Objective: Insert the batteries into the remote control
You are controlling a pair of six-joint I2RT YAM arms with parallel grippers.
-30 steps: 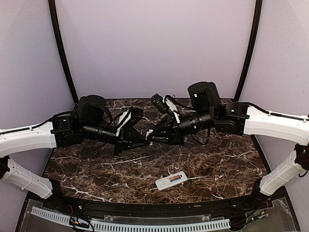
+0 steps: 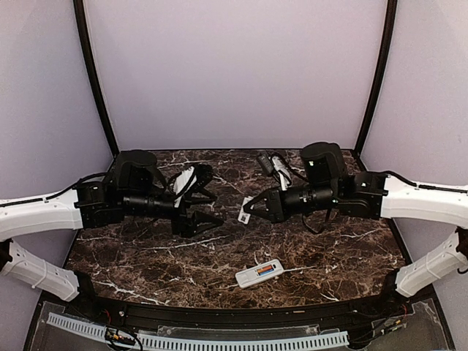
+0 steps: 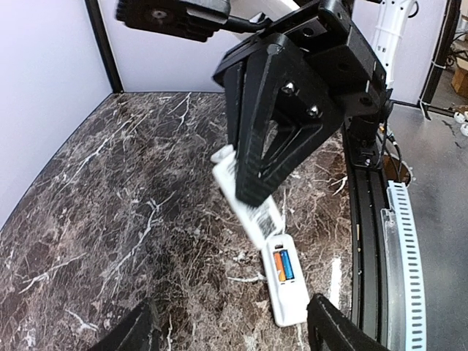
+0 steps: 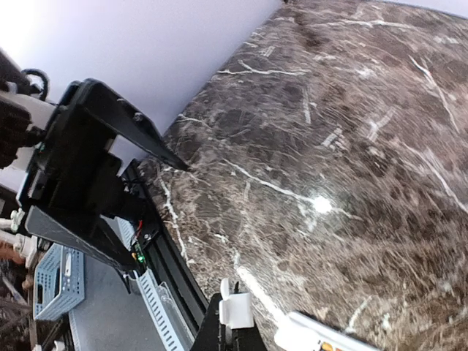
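The white remote control (image 2: 259, 273) lies on the dark marble table near its front edge. Its compartment is uncovered, with an orange battery (image 3: 278, 266) and a blue battery (image 3: 287, 265) side by side inside. My right gripper (image 2: 251, 208) is shut on a thin white battery cover (image 2: 243, 216), held above the table; in the right wrist view the cover (image 4: 235, 311) appears edge-on at the fingertips. Opposite it, my left gripper (image 2: 217, 210) stands open and empty, a short gap from the cover. Both left fingers (image 3: 131, 333) show at the bottom of the left wrist view.
Bare marble table (image 2: 153, 267) surrounds the remote, with no loose objects on it. A perforated white strip (image 2: 197, 342) runs beyond the front edge. Off the table, a blue basket (image 4: 58, 281) shows in the right wrist view.
About a second ago both grippers met at the white cover. The left has opened and let go of it; the right has drawn away to the right with the cover. The remote has not moved.
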